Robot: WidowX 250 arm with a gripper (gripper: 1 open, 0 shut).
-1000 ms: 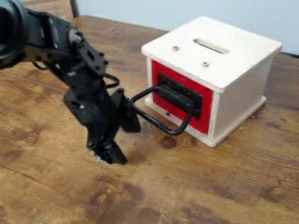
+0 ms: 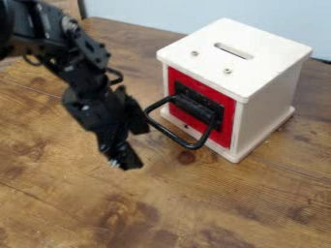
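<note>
A white wooden box (image 2: pixel 266 92) with a slot and screws on top stands at the right of the camera view. Its front has a red panel (image 2: pixel 226 135) carrying a black latch plate, with a black U-shaped handle (image 2: pixel 184 141) sticking out toward the left. My black gripper (image 2: pixel 130 145) is low on the left, just left of the handle and apart from the box, its fingers pointing down toward the table. It stands open, though the fingers are blurred; I see nothing held in it.
The wooden table (image 2: pixel 207 208) is clear in front of the box and along the bottom of the view. A pale wall (image 2: pixel 168 10) runs behind the table.
Over the last second my arm has shifted slightly, with the gripper now a little higher and further left than before. The box and handle have not moved.
</note>
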